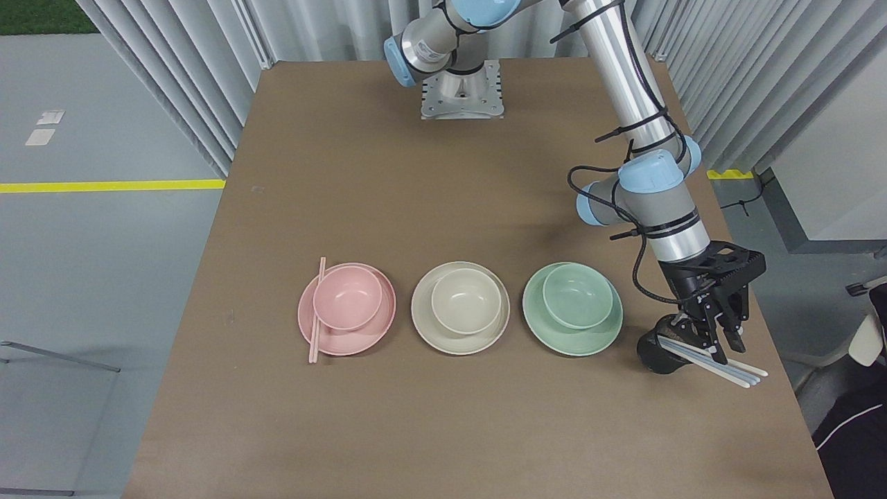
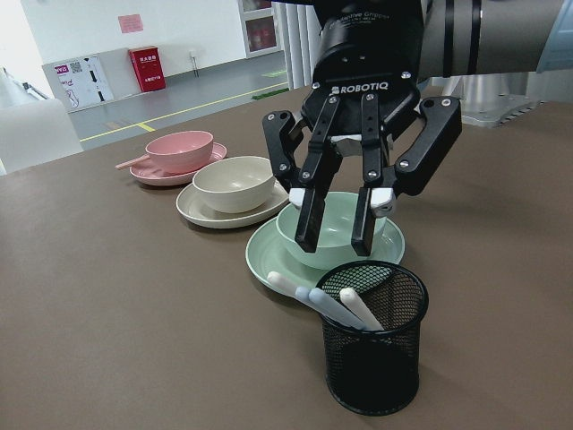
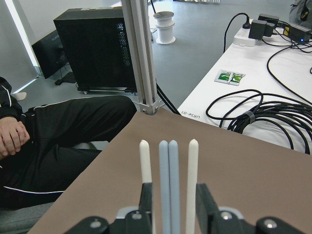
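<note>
A black mesh holder (image 2: 372, 367) stands near the table's right edge, with white and pale blue chopsticks (image 2: 336, 309) leaning out of it. My gripper (image 2: 336, 231) hangs over the holder, fingers pointing down and apart, visibly open and above the chopsticks in the left view. In the wrist view the pale blue chopsticks (image 3: 169, 185) lie between two white ones (image 3: 191, 180).
A green plate (image 1: 607, 328) with a green bowl (image 1: 577, 295), a cream plate with bowl (image 1: 466, 299), and a pink plate with bowl (image 1: 347, 295) and pink chopsticks (image 1: 316, 333) line the table. The back half of the table is clear.
</note>
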